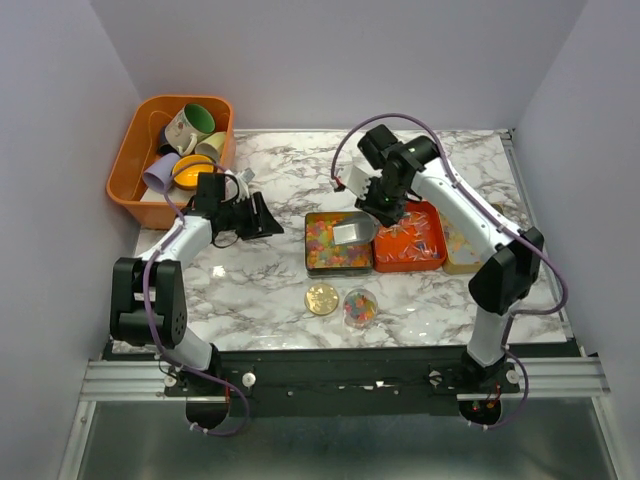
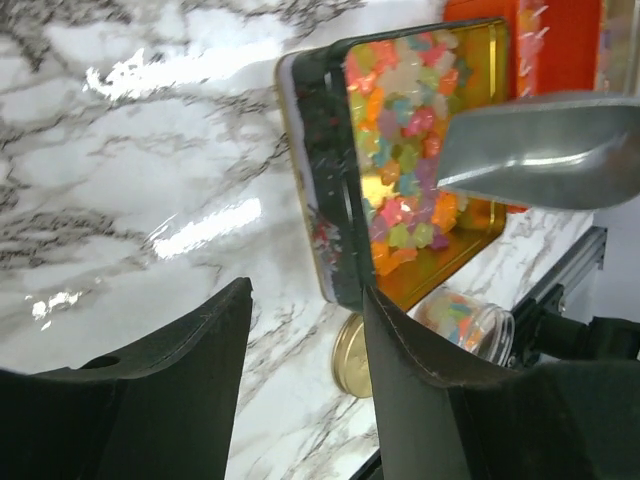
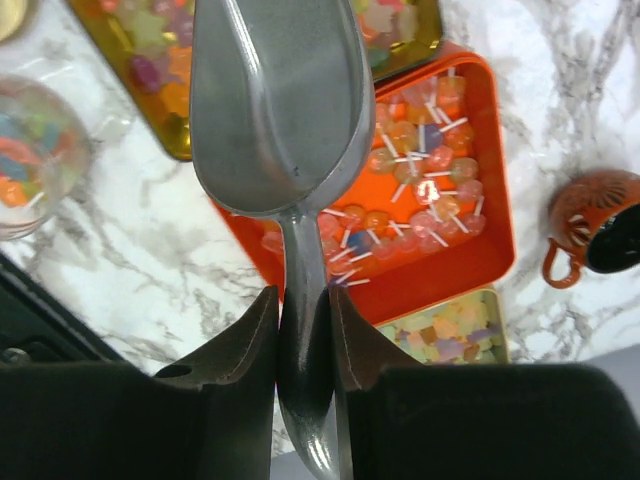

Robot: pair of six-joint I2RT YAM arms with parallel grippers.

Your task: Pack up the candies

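Note:
A grey metal scoop (image 3: pixel 280 120) has its handle between the fingers of my right gripper, which is shut on it. In the top view the scoop's bowl (image 1: pixel 352 230) hangs over the gold tin (image 1: pixel 312 270) of gummy candies (image 2: pixel 405 150); no candy shows in it. My left gripper stands open and empty, left of the tin. In front of the tin are a clear jar (image 1: pixel 360 308) with colourful candies inside and, beside it, a gold lid (image 1: pixel 322 299).
Right of the tin sits a red tray of wrapped lollipops (image 3: pixel 420 200), then a beige tray of candies (image 3: pixel 455 330). A brown mug (image 3: pixel 588 226) stands beyond them. At the back left is an orange bin (image 1: pixel 128 180) full of cups. Marble left of the tin is clear.

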